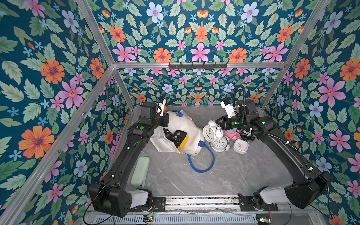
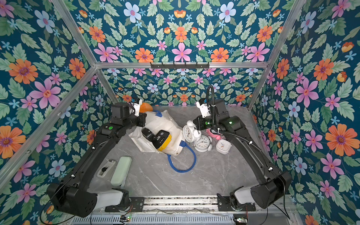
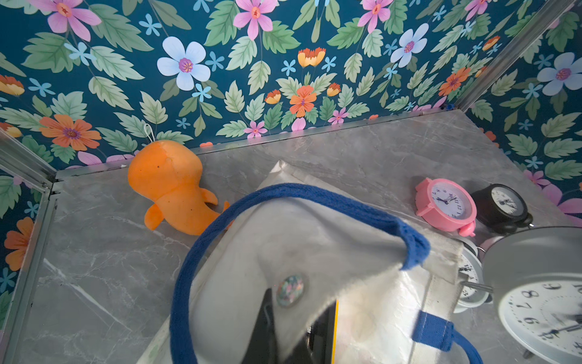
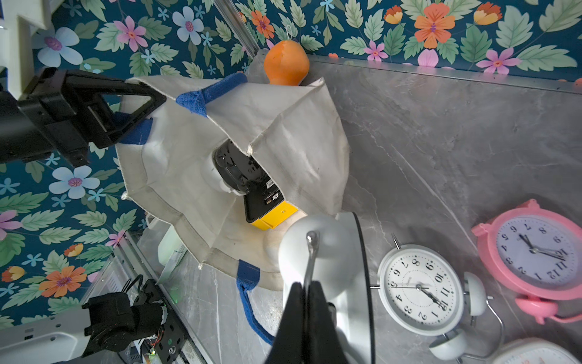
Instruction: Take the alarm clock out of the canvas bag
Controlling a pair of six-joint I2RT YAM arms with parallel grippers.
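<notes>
The canvas bag (image 4: 303, 139) lies with its mouth toward the right arm, its blue handle (image 1: 201, 171) loose on the table. My left gripper is shut on the bag's rim, raising the cloth. A white twin-bell alarm clock (image 1: 208, 133) hangs outside the bag's mouth. My right gripper is shut on the clock's thin metal handle; in the right wrist view the clock's back and bell fill the area beyond the fingers. Its dial (image 3: 548, 315) shows large in the left wrist view. Inside the bag are a black-and-yellow box (image 4: 275, 209) and a black round object (image 4: 233, 166).
Other clocks stand right of the bag: a white twin-bell one (image 4: 420, 290), a pink one (image 4: 536, 250), a black one (image 3: 506, 205) and a white square one (image 1: 240, 146). An orange toy (image 3: 175, 188) lies behind the bag. A green case (image 1: 141, 170) rests front left. The front middle is bare.
</notes>
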